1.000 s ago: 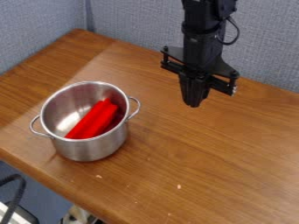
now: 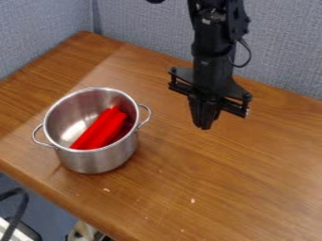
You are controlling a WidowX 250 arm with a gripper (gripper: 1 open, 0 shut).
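A steel pot (image 2: 88,158) with two wire handles sits on the left of the wooden table, a long red object (image 2: 98,130) lying inside it. My black gripper (image 2: 206,120) hangs from the arm to the right of the pot and apart from it, pointing down over the middle of the table. Its fingertips are together, and nothing shows between them.
The wooden table (image 2: 239,188) is bare across the middle, right and front. Grey padded walls stand behind it. Black cables and some hardware show off the table's lower-left corner.
The arm has moved slightly to the left and toward the camera, bringing the gripper a little nearer the pot. The pot and red object have not moved.
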